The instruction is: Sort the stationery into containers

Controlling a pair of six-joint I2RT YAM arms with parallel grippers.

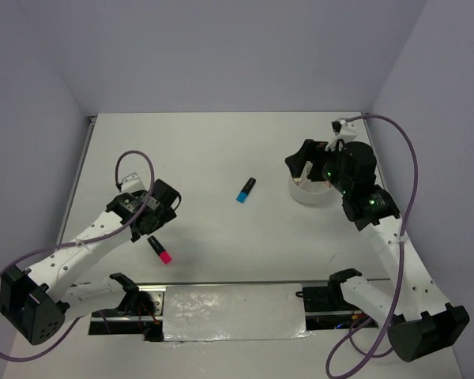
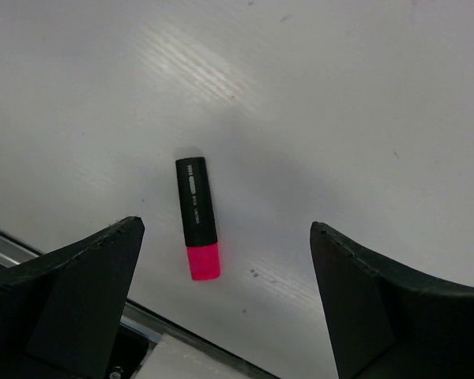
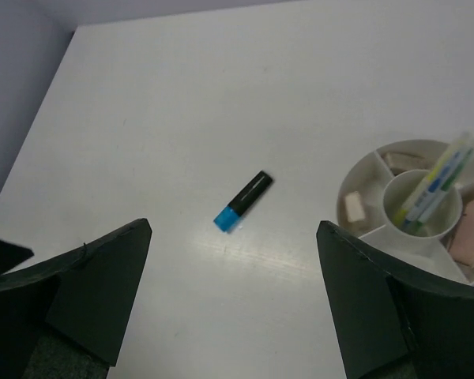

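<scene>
A black marker with a pink cap [image 2: 197,213] lies on the table beneath my open left gripper, between its fingers in the left wrist view but not held. A black marker with a blue end [image 3: 244,199] lies mid-table, below my open right gripper. A round white divided container [image 3: 363,167] at right holds pens [image 3: 432,186] in its central cup, a pink block [image 3: 471,230] and other small pieces in outer sections. From above, the right gripper partly hides it.
The back of the white table [image 1: 197,150] is clear. Walls bound the sides and back; a metal rail [image 1: 229,282] runs along the front edge.
</scene>
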